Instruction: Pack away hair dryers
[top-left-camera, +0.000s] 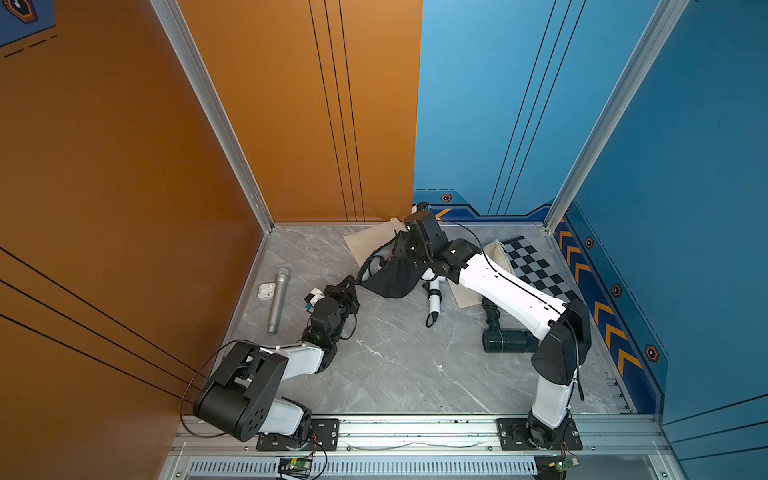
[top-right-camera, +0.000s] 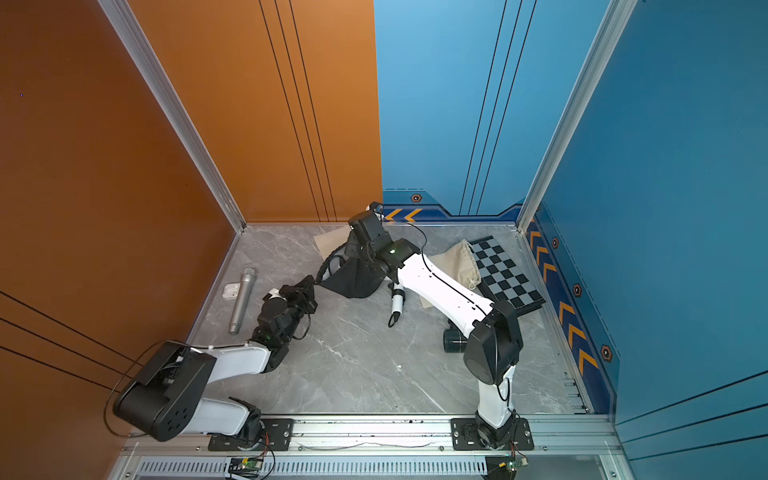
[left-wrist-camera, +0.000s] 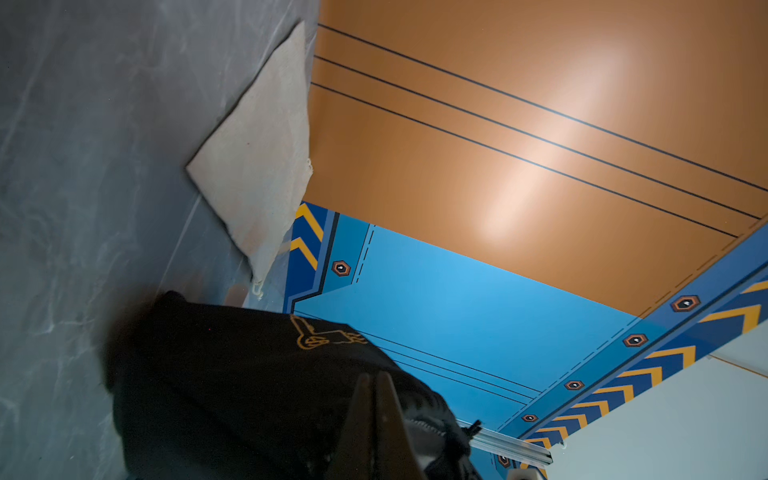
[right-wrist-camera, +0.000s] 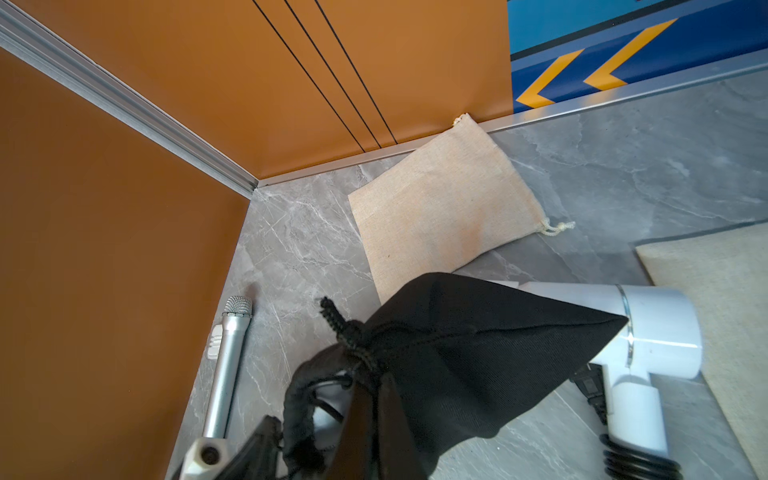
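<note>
A black drawstring bag (right-wrist-camera: 480, 344) hangs above the table, its corded rim forming a loop. My right gripper is shut on the bag's edge beside the cord knot. Near the other end of that loop, my left gripper is shut; the black cloth fills the view behind its tips, and nothing shows clearly between them. A white hair dryer (right-wrist-camera: 660, 332) lies behind and beside the bag, partly covered by it, its black cord coiled round the handle. Farther right lies a dark hair dryer (top-left-camera: 509, 341), partly under the right arm in the top right view.
One beige drawstring pouch (right-wrist-camera: 448, 208) lies flat by the back wall. Another beige pouch (top-right-camera: 456, 265) lies to the right, next to a checkered board (top-right-camera: 505, 276). At left are a silver microphone (top-left-camera: 278, 301) and a white block (top-left-camera: 265, 291). The front middle table is clear.
</note>
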